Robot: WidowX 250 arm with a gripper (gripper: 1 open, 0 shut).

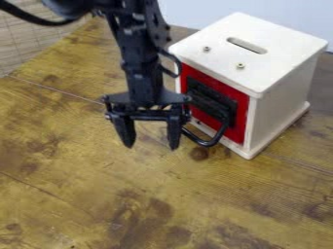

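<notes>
My black gripper [150, 131] hangs open over the wooden table, just in front and left of the white box [274, 107], with nothing seen between its fingers. The box has a slot and two bolts on top and a red front [237, 95]. A black looped handle [221, 126] juts from that front, its left part reaching close to my gripper and partly hidden by it; whether they touch is unclear.
The bare wooden tabletop [143, 204] is clear in front and to the left. A woven mat [29, 39] lies at the back left corner, and a white wall stands behind the box.
</notes>
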